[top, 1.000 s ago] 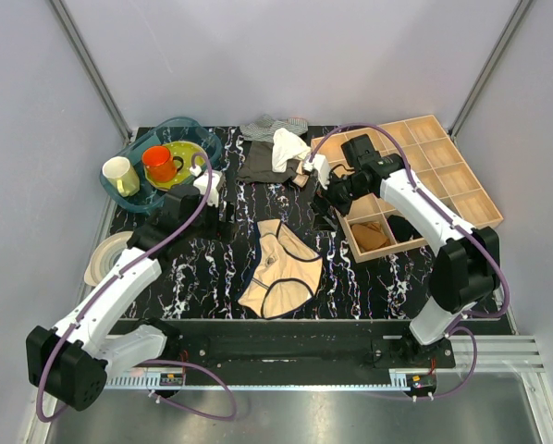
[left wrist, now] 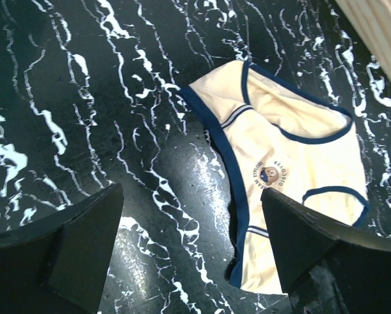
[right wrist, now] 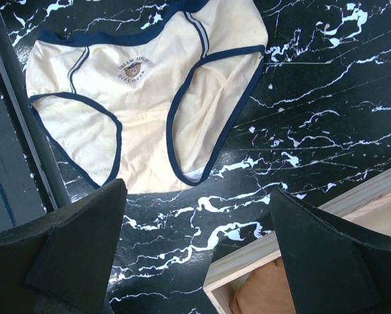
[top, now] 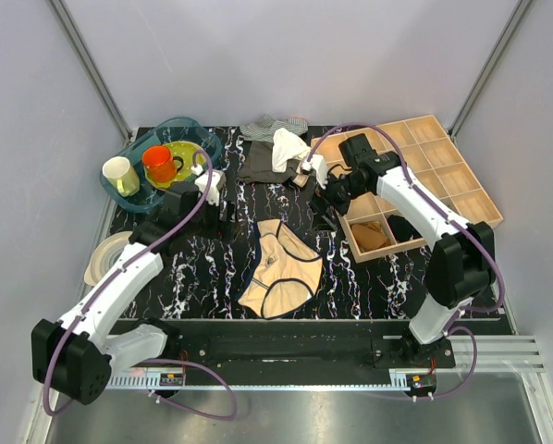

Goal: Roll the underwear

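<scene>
Cream underwear (top: 281, 271) with navy trim lies spread flat on the black marbled table, its waistband side toward the left in the top view. A small bear print (left wrist: 269, 174) shows on its front in the left wrist view. My left gripper (top: 227, 222) is open above the table, up and left of the garment, with nothing between its fingers. On the other side, my right gripper (top: 324, 223) also stands open and empty, between the underwear and the wooden box. From the right wrist view the whole underwear (right wrist: 143, 114) lies beyond the fingertips, apart from them.
A compartmented wooden box (top: 443, 171) stands at the right, with brown cloth (top: 371, 236) and black cloth (top: 404, 228) in its near compartments. Other clothes (top: 258, 165) lie at the back. A teal basket (top: 145, 196) with cups and plates (top: 104, 258) are on the left.
Both arms have shifted only very slightly, mostly at their elbows. The underwear lies unchanged.
</scene>
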